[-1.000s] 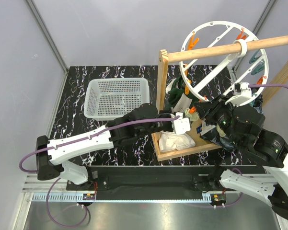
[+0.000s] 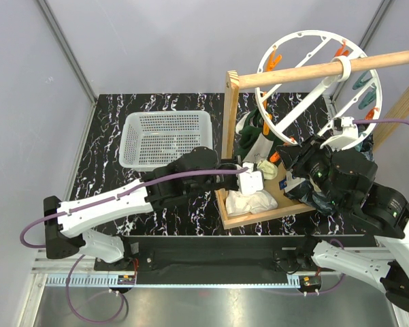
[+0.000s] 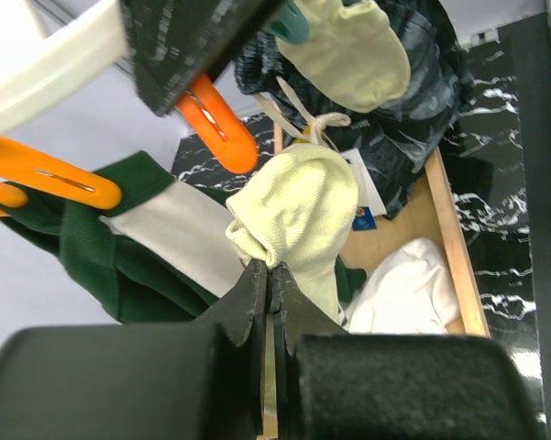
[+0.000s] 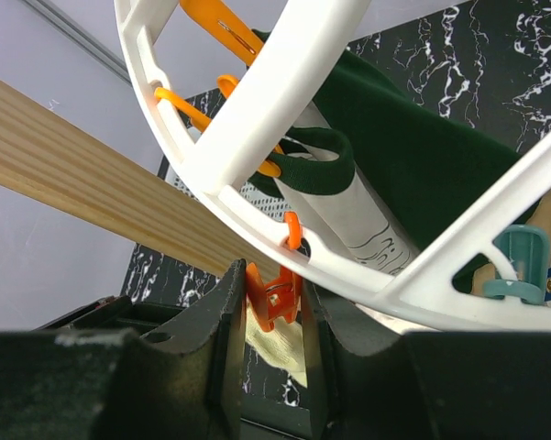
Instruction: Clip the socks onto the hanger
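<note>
My left gripper is shut on a cream sock (image 3: 298, 206), pinching its fabric at the fingertips while the upper end bulges free. Just above and to the left of that end is the tip of an orange clip (image 3: 222, 126); a small gap shows between them. On the rim of the white round hanger (image 2: 367, 71), my right gripper is shut on this clip's handles (image 4: 273, 301). The cream sock (image 4: 280, 346) also shows below the clip in the right wrist view. From above, the sock (image 2: 267, 169) lies beside the left fingertips.
Green-and-white socks (image 3: 156, 229) hang from other orange clips. Another cream sock (image 3: 359, 60) hangs near a dark bag. A wooden frame (image 2: 230, 116) carries the hanger above a box holding white cloth (image 2: 250, 202). An empty white basket (image 2: 167, 139) stands left.
My left arm has drawn leftward, away from the clip, and the cream sock has shifted with it, from under the clip's tip to below and left of it. The right arm stays still.
</note>
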